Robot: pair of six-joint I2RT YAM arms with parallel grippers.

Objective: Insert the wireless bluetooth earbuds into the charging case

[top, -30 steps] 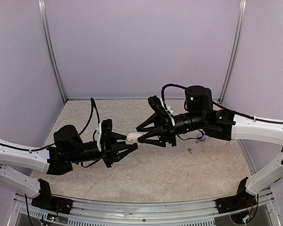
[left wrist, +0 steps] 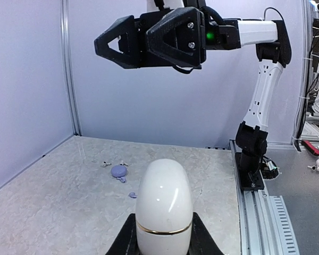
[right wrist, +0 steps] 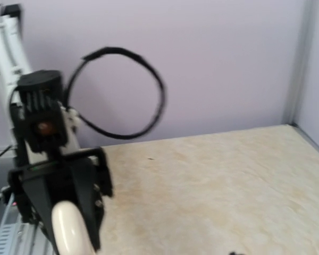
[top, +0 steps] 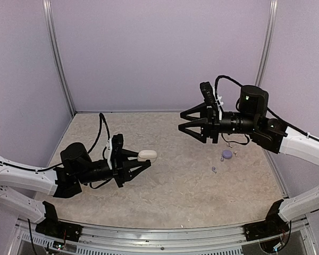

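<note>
My left gripper is shut on the white charging case, holding it above the left-middle of the table. The case looks closed in the left wrist view, with a thin gold seam across it, so its inside is hidden. Up and to the right of the case, well apart from it, my right gripper hangs open with nothing between its fingers. White earbuds lie at the far side of the table in the left wrist view.
A lavender case rests at the table's right, with small lavender earbuds near it. Walls enclose the back and sides. The table's middle and front are clear.
The right gripper has drawn away from the case, up and to the right. The left arm has barely moved.
</note>
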